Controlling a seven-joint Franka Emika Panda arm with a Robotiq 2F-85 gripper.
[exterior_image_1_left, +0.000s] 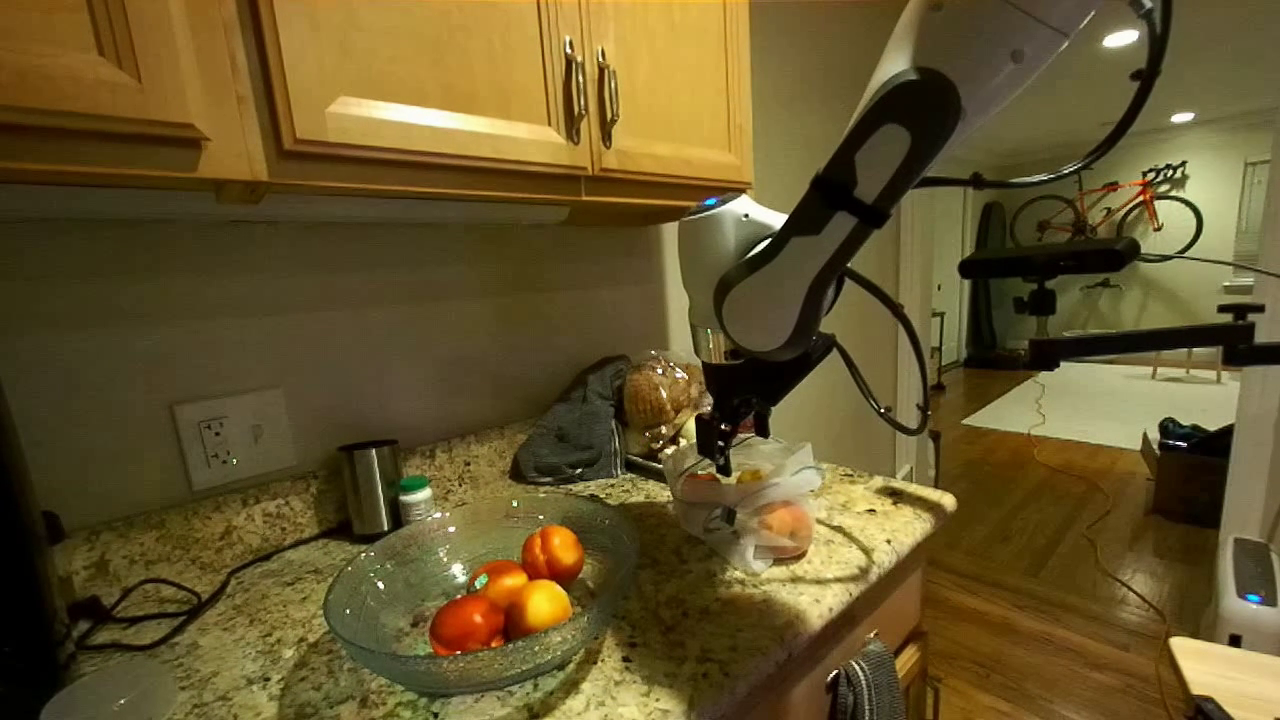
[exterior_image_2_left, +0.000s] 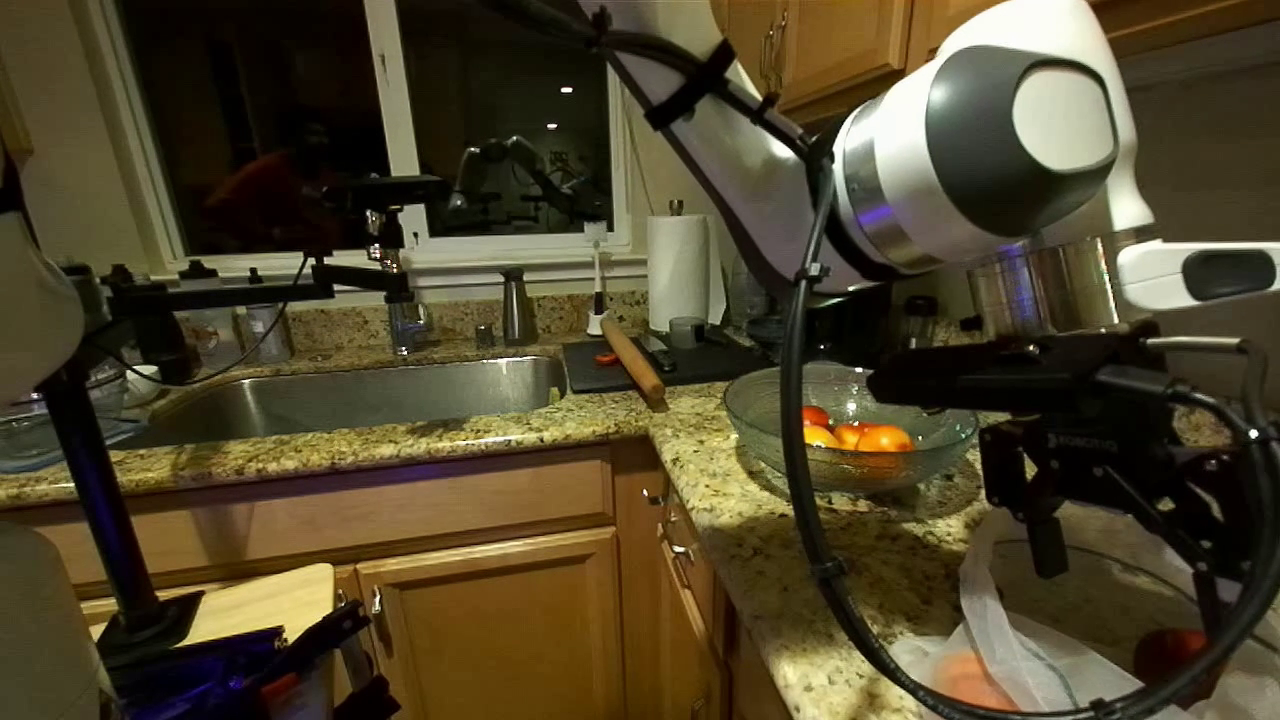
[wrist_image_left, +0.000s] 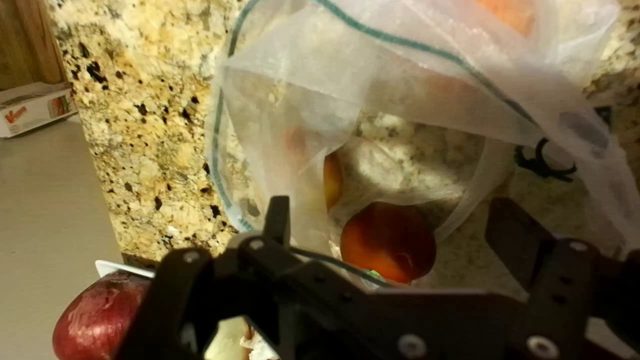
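Observation:
A translucent produce bag (exterior_image_1_left: 725, 522) with a green rim line stands on the granite counter, its mouth facing up. Through the mouth the wrist view shows a dark red-orange fruit (wrist_image_left: 388, 243) and part of another fruit (wrist_image_left: 333, 180); a peach-coloured one (exterior_image_1_left: 786, 529) shows through the bag's side. Right above the bag's mouth hangs my gripper, open, with its fingers (wrist_image_left: 277, 219) apart and nothing held. From above, the red-orange fruit appears between them, lower down. A large glass bowl (exterior_image_1_left: 372, 606) holds several orange-red fruits (exterior_image_1_left: 553, 554).
Behind the bag are bread in plastic (exterior_image_1_left: 657, 394) and a dark cloth (exterior_image_1_left: 576, 426). A red onion (wrist_image_left: 99, 318) lies close by in the wrist view. A steel cup (exterior_image_1_left: 371, 486) and a green-capped bottle (exterior_image_1_left: 415, 498) stand behind the bowl. Bare counter separates bag and bowl.

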